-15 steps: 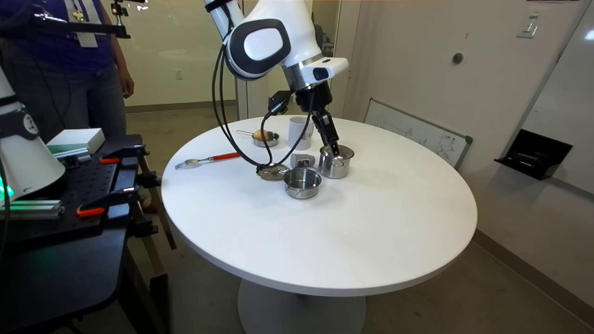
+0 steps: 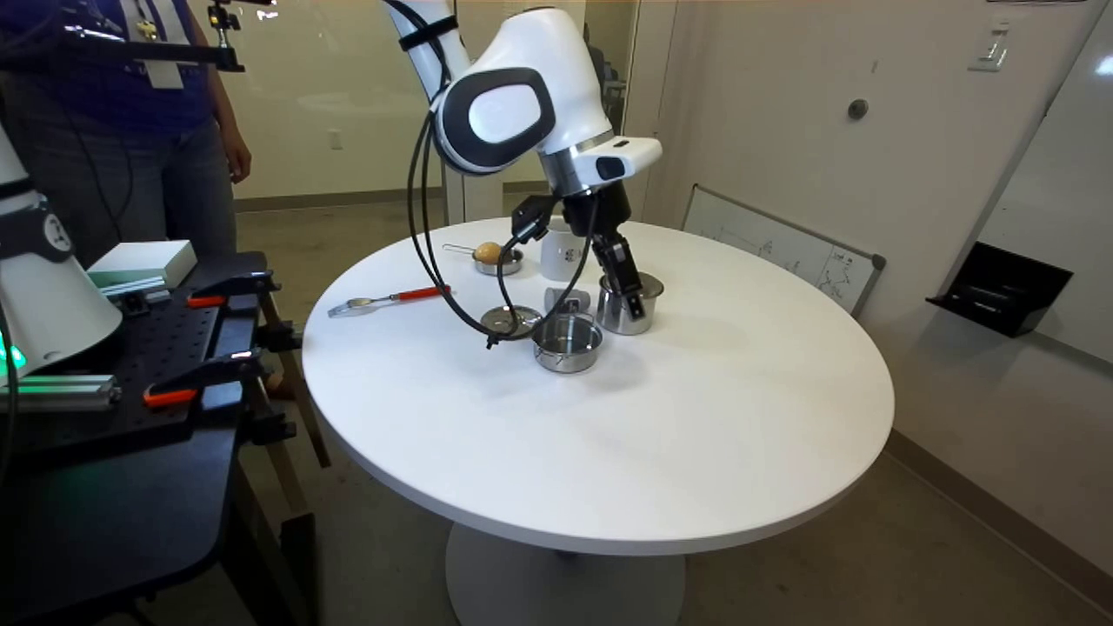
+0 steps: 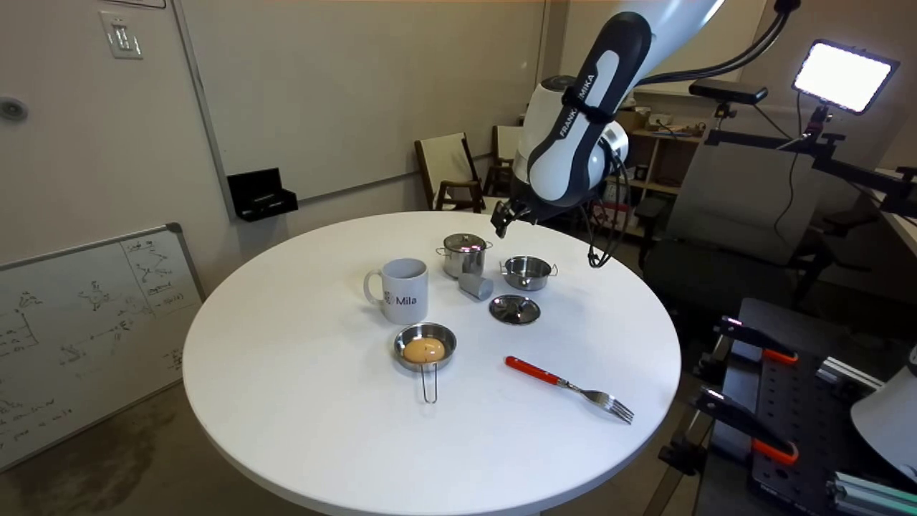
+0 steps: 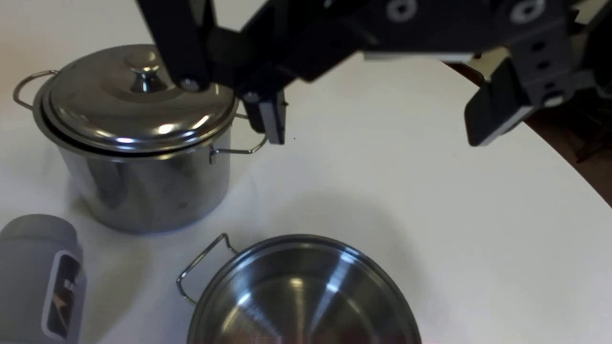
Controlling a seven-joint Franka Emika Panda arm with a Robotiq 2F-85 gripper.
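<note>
Above the table my gripper stands open, with bare white tabletop between its fingertips and nothing held. One finger point(image 4: 272, 121) appears close to the side handle of the lidded steel pot point(image 4: 149, 177); whether they touch I cannot tell. That pot is upright, its knobbed lid point(image 4: 114, 109) resting on top. An open, empty steel pan point(image 4: 304, 298) with wire handles sits beside it. In exterior view 1 the gripper point(image 2: 636, 307) overlaps the front of the lidded pot point(image 2: 631, 318).
Around the pots are a grey cylinder point(image 3: 475, 285) on its side, a loose lid point(image 3: 515, 309), a white Mila mug point(image 3: 404, 297), a small pan point(image 3: 449, 335) holding an egg-like thing point(image 3: 423, 350) and a red-handled fork point(image 3: 550, 377). The near part of the table point(image 2: 626, 449) is clear.
In exterior view 1 the arm and gripper have come lower and slightly right, from over the pot's lid to in front of its side. The objects on the table look unmoved.
</note>
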